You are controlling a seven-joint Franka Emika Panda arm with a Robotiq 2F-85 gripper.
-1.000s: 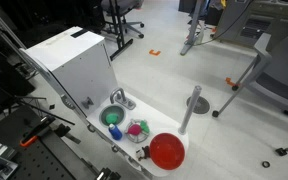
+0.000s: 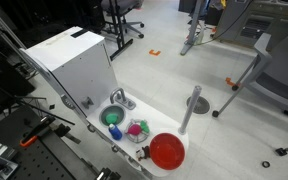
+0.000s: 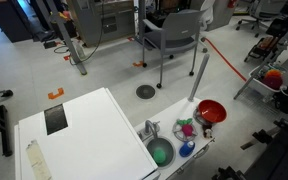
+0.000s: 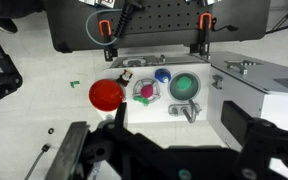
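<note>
My gripper stands open in the wrist view, its dark fingers [image 4: 110,138] spread wide with nothing between them. It hangs above a small white counter [image 2: 169,115]. A red bowl [image 2: 166,151] sits at one end. Beside it is a small plate or rack holding a pink item [image 4: 147,90] and a green item [image 4: 139,99]. A blue object [image 4: 163,75] lies between that and a round grey sink [image 4: 194,84]. Inside the sink rests a green thing [image 3: 161,156]. The faucet [image 2: 125,98] stands at the sink's edge.
A tall white cabinet [image 2: 79,72] adjoins the sink end. An upright grey post [image 2: 190,108] rises at the counter's back near the bowl. A dark perforated table [image 4: 164,25] lies on the opposite side. Behind the counter, the pale floor is mostly clear, with a chair [image 3: 174,33] farther back.
</note>
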